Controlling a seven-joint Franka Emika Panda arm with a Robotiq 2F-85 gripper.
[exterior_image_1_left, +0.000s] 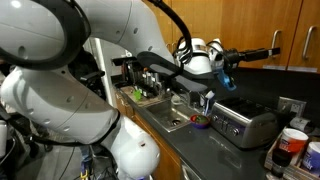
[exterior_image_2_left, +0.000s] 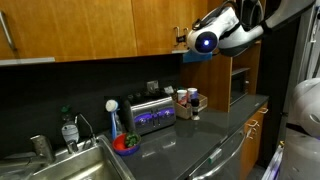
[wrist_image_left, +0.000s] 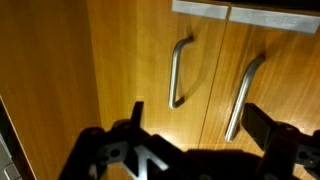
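Observation:
Two curved metal handles are mounted on the wooden cabinet doors: the left handle (wrist_image_left: 175, 75) and the right handle (wrist_image_left: 243, 95) in the wrist view. My gripper stands open, its black fingers (wrist_image_left: 128, 126) spread wide at the bottom of that view. The lower ends of both handles appear between the fingers, the right one close to the right finger. No contact can be made out. Exterior view 2 has the gripper (exterior_image_2_left: 182, 38) in front of the upper cabinet (exterior_image_2_left: 105, 32), high above the counter.
Below lie the dark counter (exterior_image_2_left: 185, 150), a silver toaster (exterior_image_2_left: 152, 112), a red bowl with something green in it and a sink (exterior_image_2_left: 88, 165). A wooden box (exterior_image_2_left: 200, 101) with cups and jars stands right of the toaster. Air above the counter's front is free.

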